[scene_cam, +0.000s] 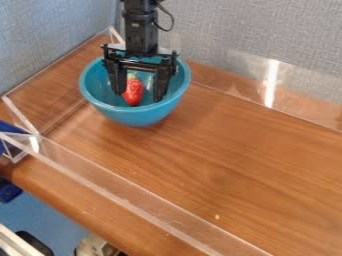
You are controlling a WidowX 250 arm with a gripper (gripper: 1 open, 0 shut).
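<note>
A blue bowl [147, 115] stands at the back left of the wooden table. Inside it lies a red object [134, 92], resembling a strawberry. My black gripper [138, 78] is lowered into the bowl from above, its fingers on either side of the red object and apart. Whether they touch it is too small to tell.
The wooden table [241, 175] is bare to the right and front. Grey walls with clear panels border the back and left. A blue object [8, 138] is at the left edge.
</note>
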